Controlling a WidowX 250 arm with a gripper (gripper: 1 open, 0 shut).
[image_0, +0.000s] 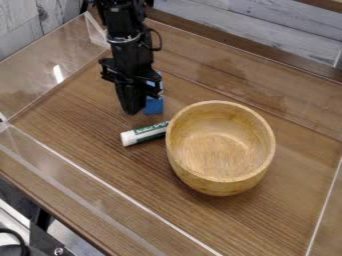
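Note:
My black gripper (132, 84) reaches down from the top of the view to the wooden table, left of a small blue object (154, 105) that it partly covers. The gripper looks dark and small, and its fingers cannot be made out clearly. Just below lies a white tube with a green label (142, 134).
A large empty wooden bowl (221, 147) takes up the centre right. The table (74, 160) is clear on the left, at the front and along the back right. Cables lie off the lower left edge.

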